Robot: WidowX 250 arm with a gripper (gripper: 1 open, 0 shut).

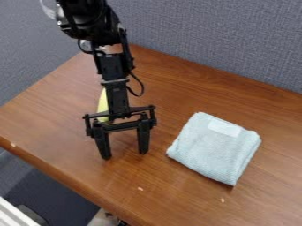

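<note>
My gripper (124, 146) hangs low over the left part of the wooden table, its two black fingers apart, with nothing visible between them. Behind the arm a yellow object (104, 103) is mostly hidden by it. A folded pale blue cloth (213, 150) lies to the right of my gripper, apart from it.
The wooden table (213, 88) is clear at the back and at the front right of the cloth. Its left front edge runs diagonally past my gripper, with dark floor below. A grey padded wall stands behind.
</note>
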